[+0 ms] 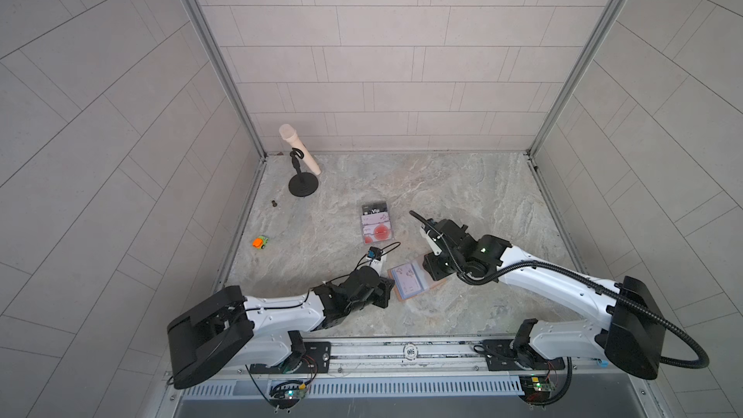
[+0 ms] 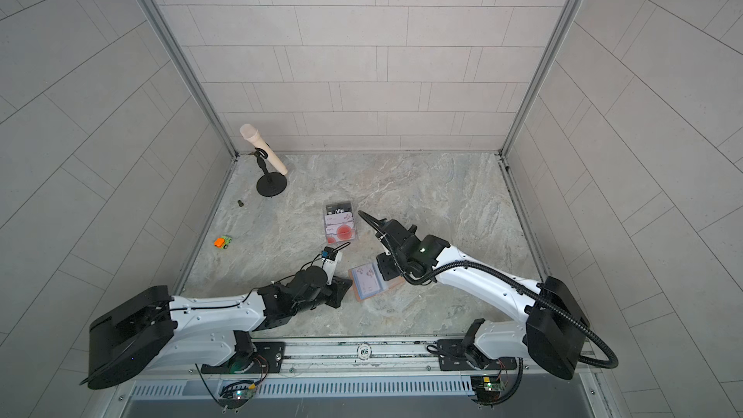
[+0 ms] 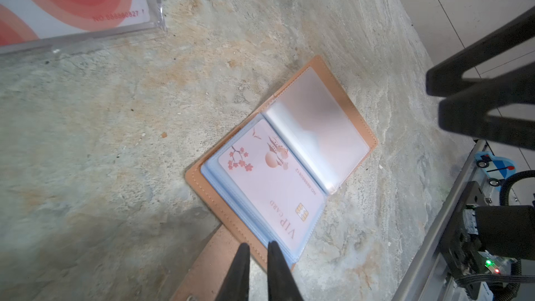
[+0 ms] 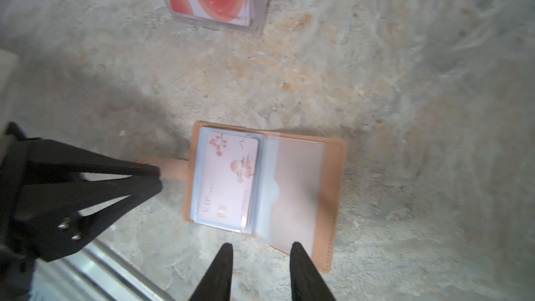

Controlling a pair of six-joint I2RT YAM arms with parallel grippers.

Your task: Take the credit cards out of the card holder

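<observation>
The card holder lies opened out flat, tan with clear sleeves (image 3: 320, 128). A pinkish VIP card (image 4: 225, 175) sits in its left sleeve; the right sleeve looks empty. The holder's tan strap (image 3: 209, 267) sticks out from the left side. In the left wrist view my left gripper is nearly closed, tips by the holder's edge and strap. Whether the strap is pinched between them cannot be made out. My right gripper is open over the holder's near side, nothing between its fingers. In the top left view its arm partly covers the holder's right half.
A clear box with a red-and-white card (image 1: 376, 222) stands behind the holder. A black microphone stand (image 1: 302, 182) with a pale microphone is at the back left, a small orange toy (image 1: 259, 242) at the left. The right of the table is clear.
</observation>
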